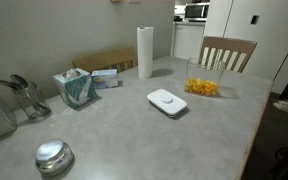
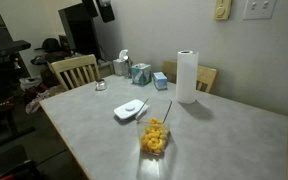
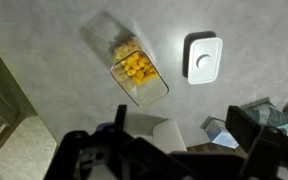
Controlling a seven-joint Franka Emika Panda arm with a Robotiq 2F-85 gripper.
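Note:
A clear container point(image 1: 205, 80) holding small orange-yellow pieces point(image 2: 153, 138) stands on the grey table. Beside it, apart, lies a white lid or flat dish point(image 1: 167, 102) with a knob-like centre. In the wrist view, both the container point(image 3: 152, 91) and the white lid point(image 3: 203, 60) are seen from above, past the fingertips. My gripper is open, its dark fingers wide apart with nothing between them. High over the table, the gripper point(image 2: 93, 22) shows at the top of exterior view 2; exterior view 1 does not show it.
A paper towel roll point(image 1: 145, 52) stands upright at the back. Near it are a tissue-style box point(image 1: 76, 88), a small blue box point(image 1: 105, 78) and a utensil holder point(image 1: 32, 102). A silver round object point(image 1: 54, 157) sits at the near left.

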